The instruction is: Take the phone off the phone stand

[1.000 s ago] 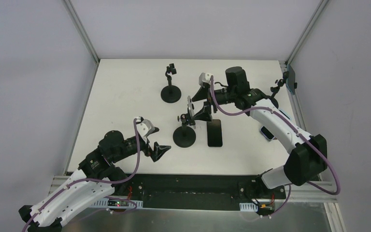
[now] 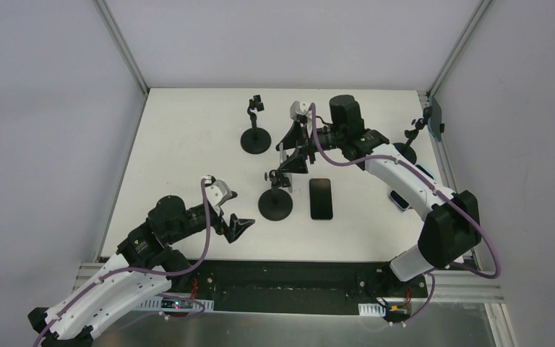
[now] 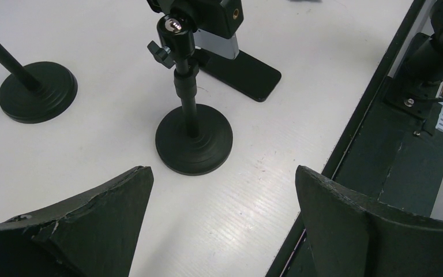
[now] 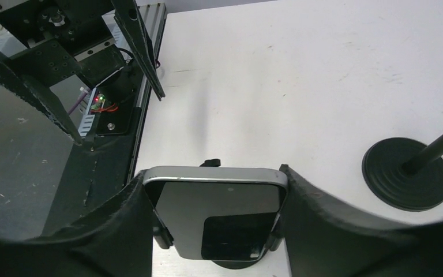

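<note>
The central phone stand stands upright on the white table. Its phone, silver-edged, sits in the holder, seen end-on in the right wrist view. My right gripper is around that phone, a finger on each side, its edges close to or touching it; whether it grips firmly I cannot tell. My left gripper stands open at the front left of the stand, nothing between its fingers.
An empty stand is at the back. Another stand with a phone is at the right edge. A black phone lies right of the central stand; one more phone lies at the right. The left table area is clear.
My right gripper has moved left and slightly toward the back, onto the phone in the central stand. The left arm has not moved.
</note>
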